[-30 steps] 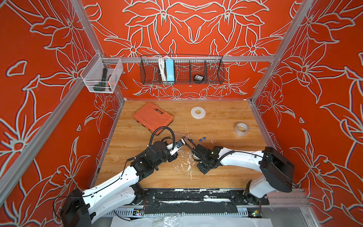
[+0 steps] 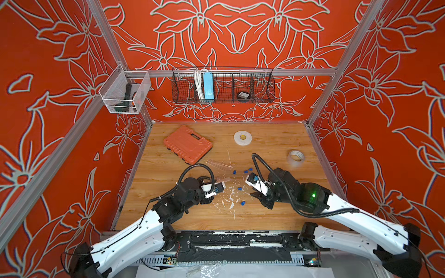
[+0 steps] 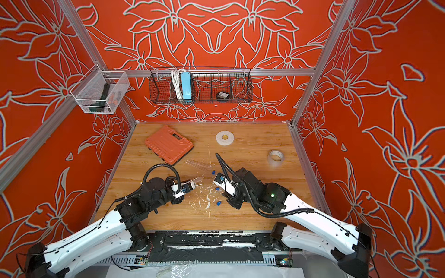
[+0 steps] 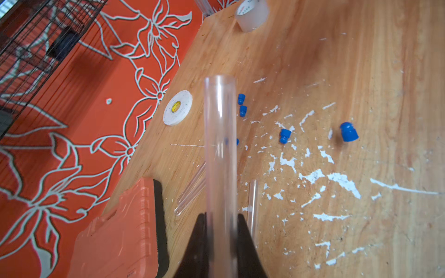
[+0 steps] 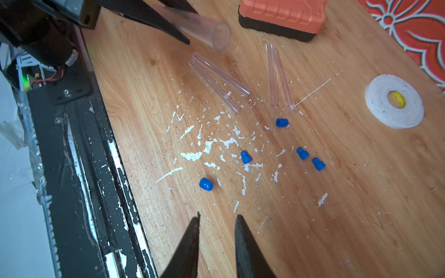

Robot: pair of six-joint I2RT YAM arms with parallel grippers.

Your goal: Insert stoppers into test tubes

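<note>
In the left wrist view my left gripper is shut on a clear test tube [image 4: 220, 139], which points up and away. The same tube [image 5: 201, 28] shows open end out in the right wrist view. More tubes [image 5: 211, 83] lie on the table, with several blue stoppers [image 5: 245, 156] scattered beside them, one [image 4: 348, 132] apart toward the front. My right gripper is part open above the table near the stoppers, nothing between its fingers.
An orange case [image 2: 187, 143] lies at the back left of the wooden table. A white tape roll [image 2: 242, 137] and a clear tape roll [image 2: 295, 158] lie behind and to the right. A wire basket [image 2: 222, 85] hangs on the back wall.
My right arm has pulled back from the left gripper toward the right and rear of its reach. The left gripper has moved slightly down and left.
</note>
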